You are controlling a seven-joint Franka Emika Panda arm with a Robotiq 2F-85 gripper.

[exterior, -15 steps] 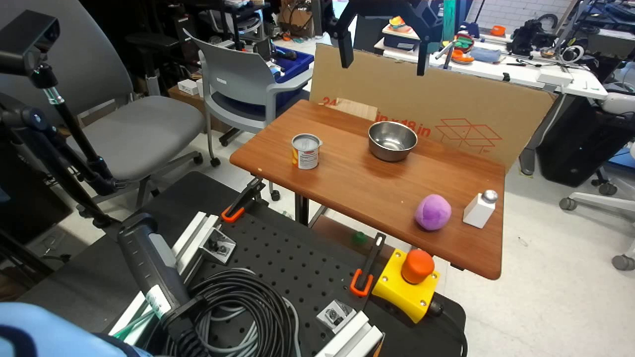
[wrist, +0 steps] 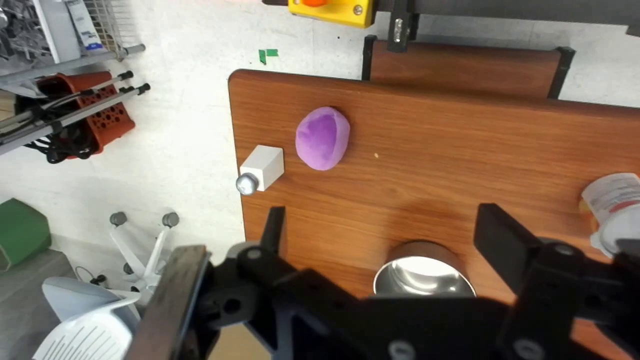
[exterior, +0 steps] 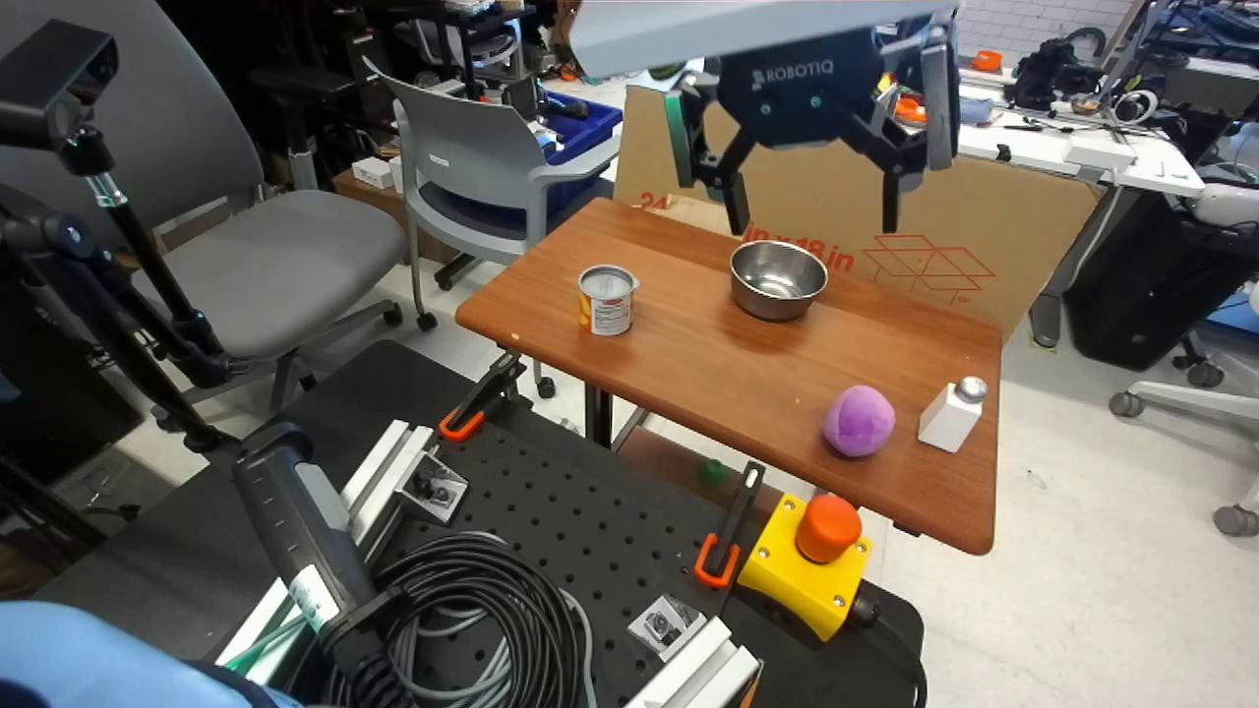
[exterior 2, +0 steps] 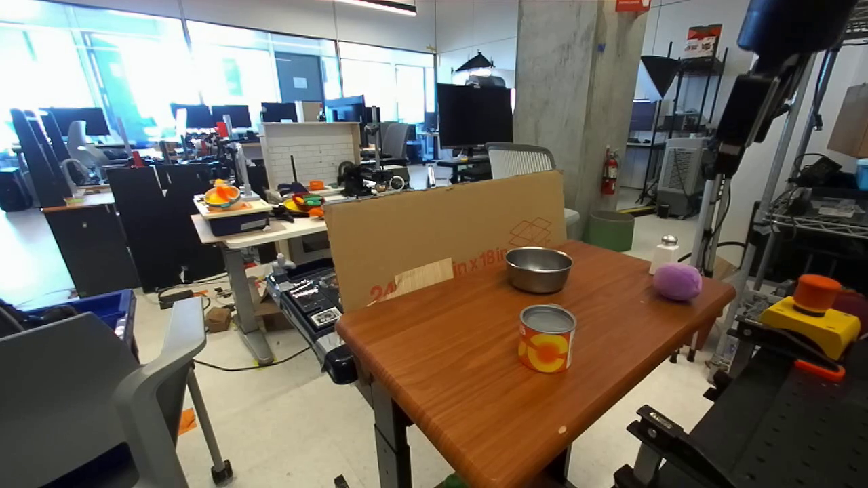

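Note:
High over the wooden table [exterior: 708,342], my gripper [exterior: 814,224] hangs open, its fingers wide apart with only air between them. Below and behind them, a steel bowl [exterior: 779,281] rests on the tabletop near the cardboard. A purple plush ball [exterior: 858,421] lies toward the front right, with a white shaker with a silver top [exterior: 951,415] beside it. To the left stands a can [exterior: 607,301], whose orange and yellow label shows in exterior view 2. In the wrist view, my gripper's body covers the lower part of the bowl [wrist: 423,276].
A cardboard sheet [exterior: 980,236] stands upright along the table's far edge. In front is a black perforated bench with a yellow emergency-stop box [exterior: 806,566] and clamps. Bare tabletop lies between the can, bowl and ball.
The gripper has come lower in exterior view 1 and shifted slightly right, and its body now shows. Its fingers stay apart. The objects on the table have not moved.

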